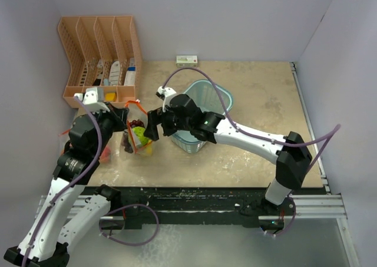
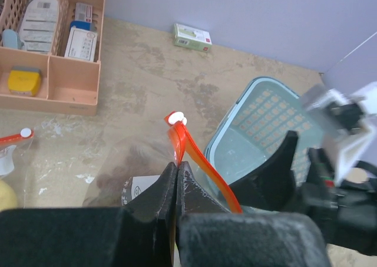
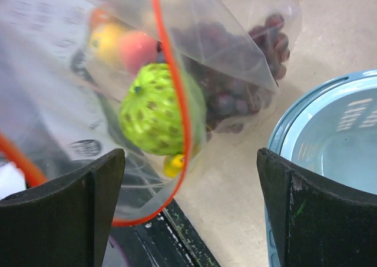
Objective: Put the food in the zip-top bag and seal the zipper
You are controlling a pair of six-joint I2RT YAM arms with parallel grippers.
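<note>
An upright zip-top bag with an orange zipper rim (image 2: 209,170) holds a green bumpy fruit (image 3: 156,111), dark grapes (image 3: 227,102) and a small yellow piece. My left gripper (image 1: 123,115) is shut at the top of the bag, pinching its edge beside the zipper's white slider (image 2: 177,118). My right gripper hangs open over the bag's right side, its fingers apart with nothing held between them.
A light-blue basket (image 1: 209,96) stands right behind the right gripper. A peach organizer (image 1: 100,55) is at the back left, a small box (image 1: 187,60) at the back. Another bag lies at far left. The table's right half is clear.
</note>
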